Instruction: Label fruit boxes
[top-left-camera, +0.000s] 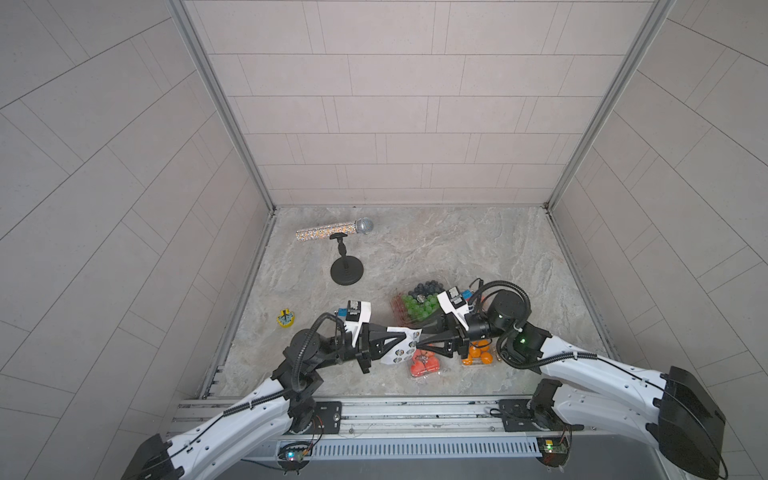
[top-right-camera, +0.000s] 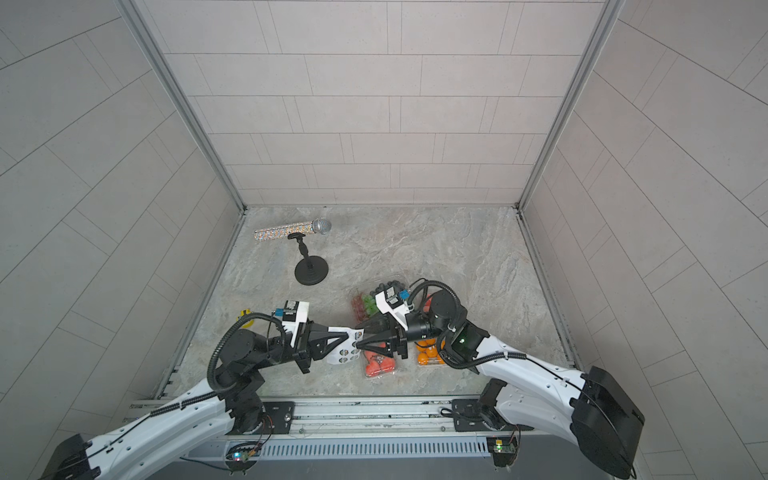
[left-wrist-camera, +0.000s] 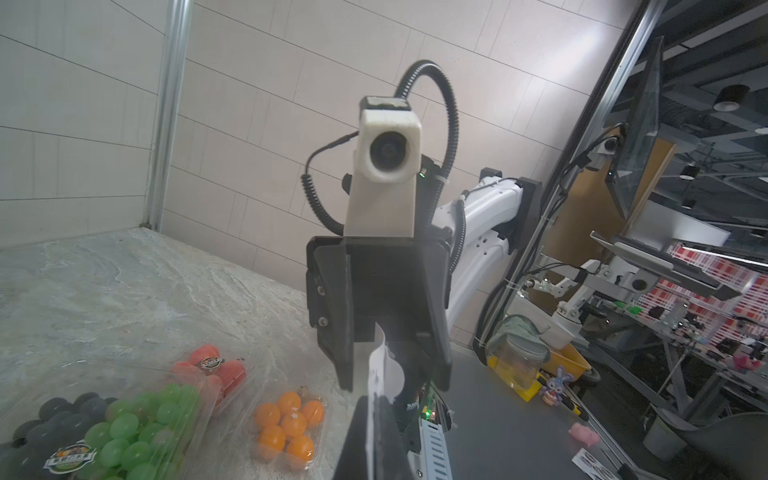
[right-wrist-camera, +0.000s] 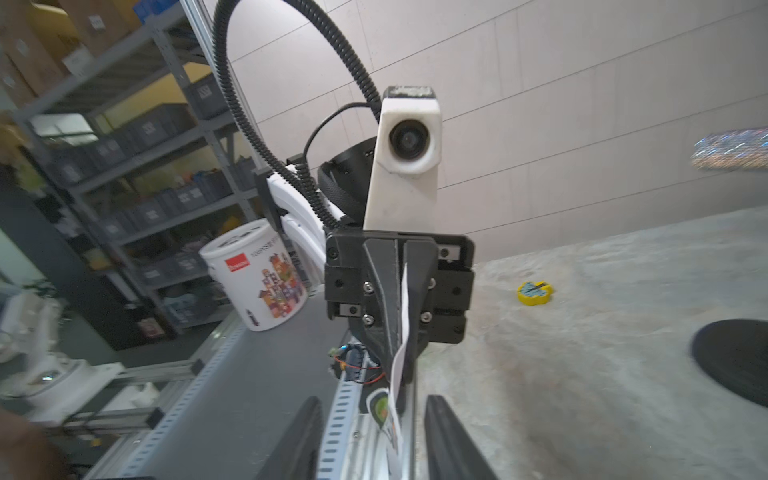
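A white label sheet (top-left-camera: 397, 353) with dark round stickers hangs between my two arms. My left gripper (top-left-camera: 402, 339) is shut on its edge, and the right wrist view shows the sheet (right-wrist-camera: 404, 320) clamped between those fingers. On the other side my right gripper stands part open, its blurred fingers to either side of the sheet's free end. A green round sticker (right-wrist-camera: 380, 406) shows there. Clear fruit boxes lie on the table: black and green grapes (left-wrist-camera: 124, 432), red fruit (left-wrist-camera: 232, 374) and oranges (left-wrist-camera: 289, 424). Labels show on the grape box and the red-fruit box.
A sparkly microphone (top-left-camera: 324, 231) and a black round stand (top-left-camera: 346, 269) lie at the back left. A yellow roll (top-left-camera: 285, 318) sits near the left side. The back right of the table is clear.
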